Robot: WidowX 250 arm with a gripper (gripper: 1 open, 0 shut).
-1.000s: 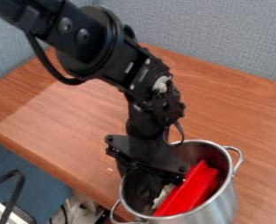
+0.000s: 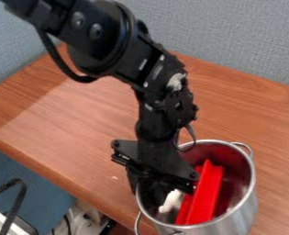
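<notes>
A black robot gripper (image 2: 159, 174) reaches down into the left side of a silver metal pot (image 2: 238, 207) at the front right of the wooden table. Its fingertips are hidden inside or behind the pot's rim. A red elongated object (image 2: 205, 193) lies in the pot, right of the gripper. A small white piece (image 2: 172, 200) shows beside it, low in the pot. Whether the gripper holds anything cannot be seen.
The wooden table (image 2: 61, 119) is clear to the left and behind. Its front edge runs along the lower left, with cables and a white object below. Grey panels stand at the back.
The pot and red object have shifted slightly to the right and up in view since a second ago. The gripper has moved only a little.
</notes>
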